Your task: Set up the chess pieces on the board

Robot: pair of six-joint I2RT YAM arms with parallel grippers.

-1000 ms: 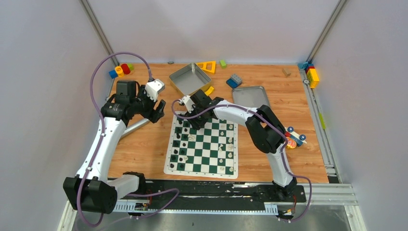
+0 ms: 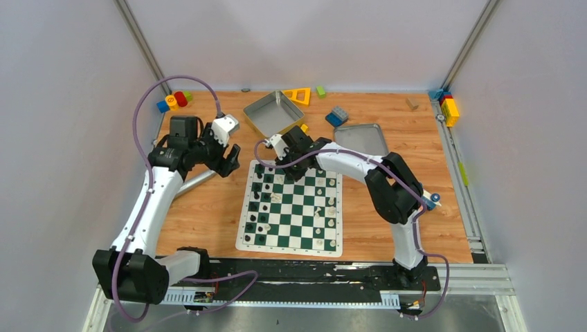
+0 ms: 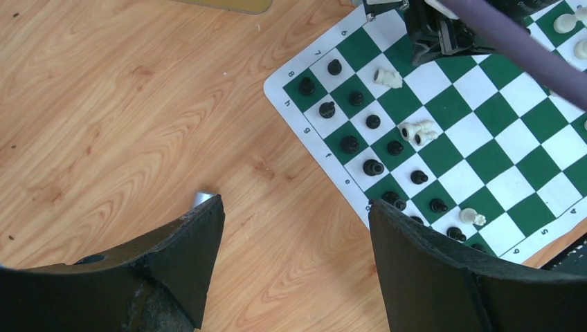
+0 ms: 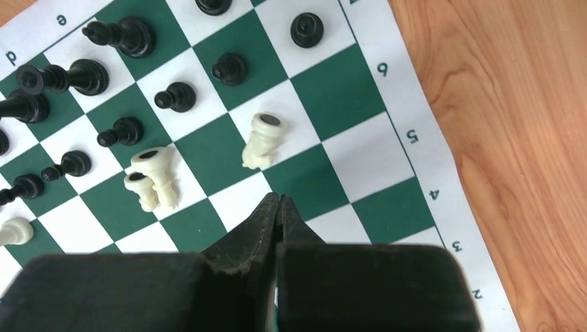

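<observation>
A green-and-white chessboard mat lies on the table. Black pieces stand along its left side in the top view, with a black pawn near the corner in the right wrist view. Among them lie toppled white pieces: one alone, and a pair side by side. My right gripper is over the board's far part, shut with nothing between its fingertips. Left of the board, above bare wood, my left gripper hangs open and empty. More white pieces are on the right half.
A metal box stands behind the board, with a yellow triangle block and a blue-grey brick nearby. A flat grey tray lies to the right. A toy vehicle is partly hidden behind the right arm.
My right gripper has shifted to the right over the board, away from its left corner, and its elbow now covers part of the toy. The right gripper's fingers have just snapped shut and missed the toppled white piece that lies alone. The left arm is almost still.
</observation>
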